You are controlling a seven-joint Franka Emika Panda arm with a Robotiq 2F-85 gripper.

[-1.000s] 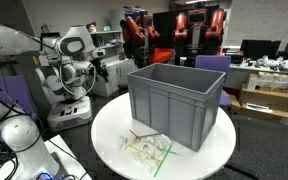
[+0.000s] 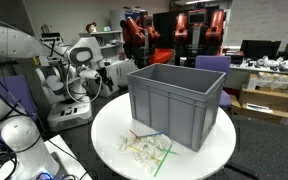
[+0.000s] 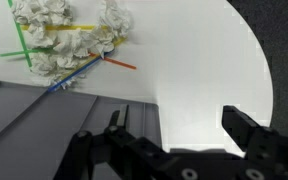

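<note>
My gripper is open, its two dark fingers well apart, with a corner of the grey bin and bare white table between them in the wrist view. In the exterior view the gripper [image 2: 103,70] hangs in the air left of the large grey bin [image 2: 174,108], above the table. Crumpled white paper [image 2: 147,153] lies in a loose pile in front of the bin, mixed with thin coloured sticks. From the wrist, the paper [image 3: 72,40] shows at upper left, with a green stick [image 3: 24,45], a blue stick [image 3: 76,73] and a red stick [image 3: 120,63] among it.
The bin stands upright on the round white table [image 2: 109,125], its tall walls hiding most of its inside. Bare table surface lies left of the bin. Behind are a purple chair [image 2: 213,63] and cardboard boxes [image 2: 267,98] on the floor.
The upper arm and wrist have shifted slightly rightward and down, and the wrist is turned differently. Bin, paper and sticks look unmoved.
</note>
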